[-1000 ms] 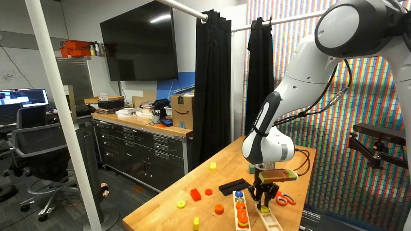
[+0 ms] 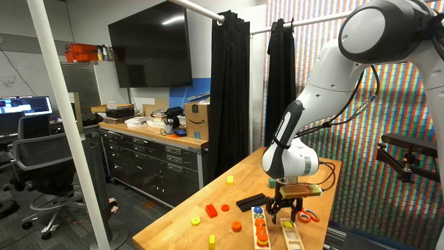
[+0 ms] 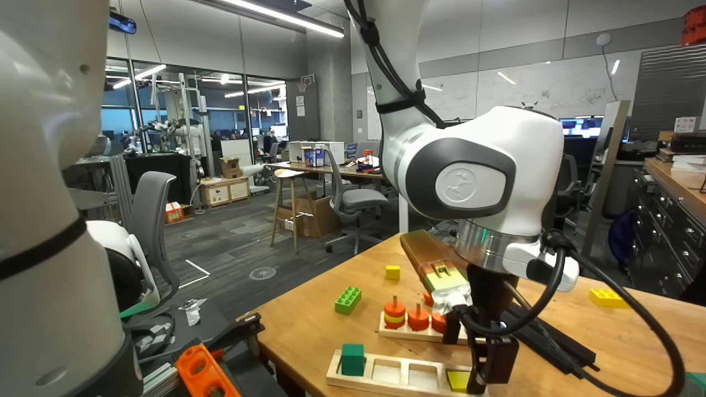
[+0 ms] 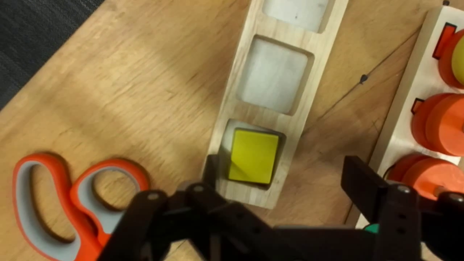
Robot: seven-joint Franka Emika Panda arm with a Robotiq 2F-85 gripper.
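Observation:
A yellow block (image 4: 253,156) lies in the end compartment of a long wooden tray (image 4: 243,198), slightly turned against the compartment's walls. My gripper is open above that end of the tray, its fingers spread well apart and clear of the block. One black fingertip (image 4: 211,169) overlaps the tray's side edge in the wrist view; whether it touches cannot be told. Over bare table, between the tray and the peg board, hangs the other fingertip (image 4: 359,180). At the tray's opposite end, exterior view 2 shows a green block (image 3: 352,359); the middle compartments are empty.
Orange-handled scissors (image 4: 80,200) lie close beside the gripper. A peg board (image 2: 255,233) with orange, yellow and blue pieces runs along the tray's other side. Behind it sits a black bar (image 2: 252,202). Loose pieces, including a red block (image 2: 211,210), are scattered across the table.
The fingers were close together at the yellow block; now they stand apart. The tray with its block has shifted slightly right in exterior view 1, while the arm has barely moved.

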